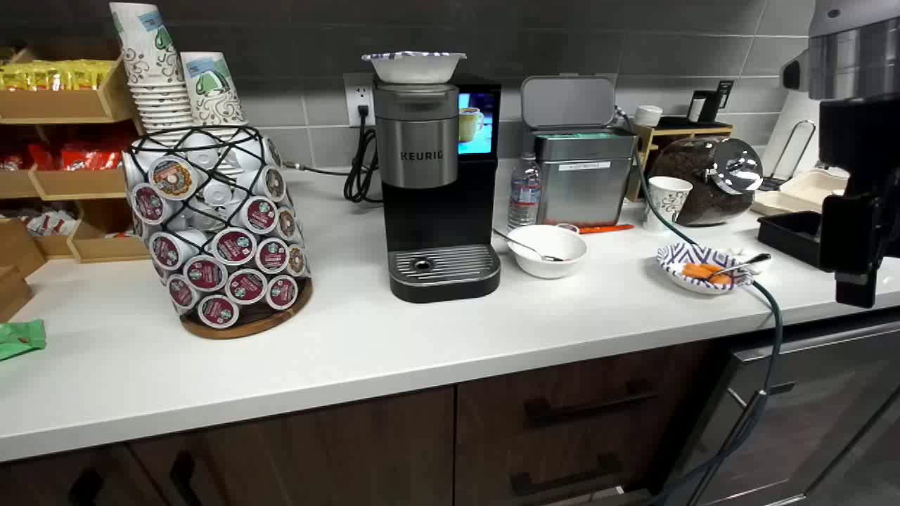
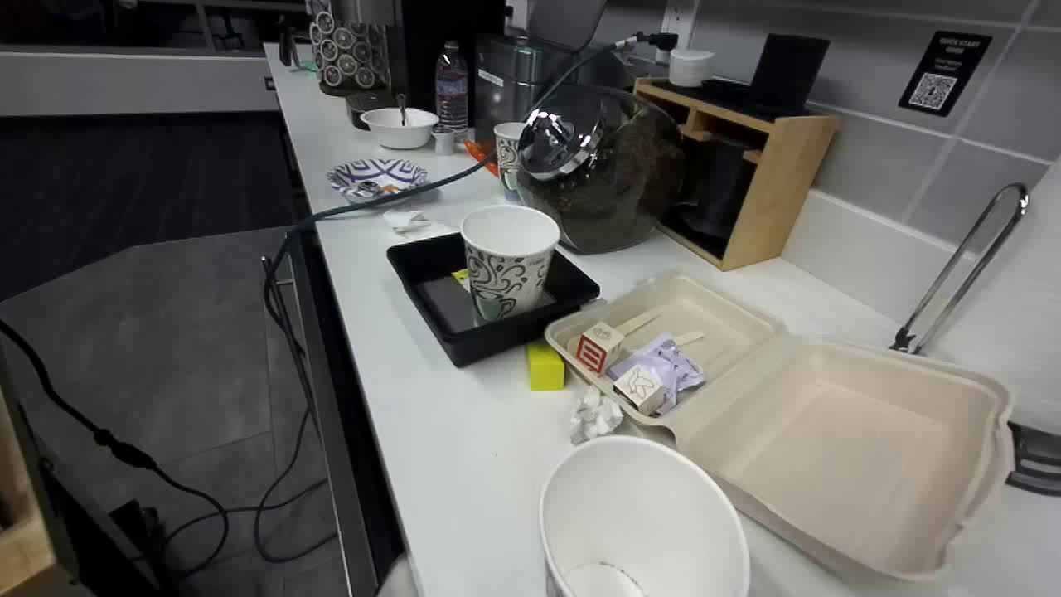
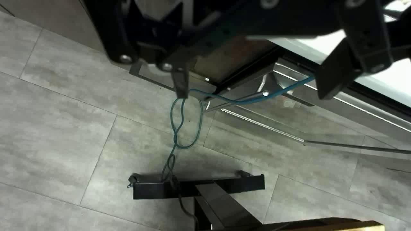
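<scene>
In the wrist view my gripper is open above the floor, its two fingers wide apart with nothing held between them. Exterior view 1 shows its black body at the right edge, in front of the counter's right end. A patterned bowl (image 1: 704, 268) holds orange pieces and a utensil. Farther left sits a white bowl (image 1: 548, 251) with a spoon, beside the Keurig machine (image 1: 422, 160). In exterior view 2, a paper cup (image 2: 509, 264) stands in the black tray (image 2: 423, 303). Two letter blocks (image 2: 599, 348) and a purple packet (image 2: 674, 366) lie in the open takeout box (image 2: 845, 438).
A yellow block (image 2: 545, 367) and crumpled paper (image 2: 597, 414) lie by the box. One large cup (image 2: 646, 517) stands in front. The cable (image 1: 772, 325) crosses the counter and hangs over its edge. A pod holder (image 1: 223, 228) stands left; the counter front centre is clear.
</scene>
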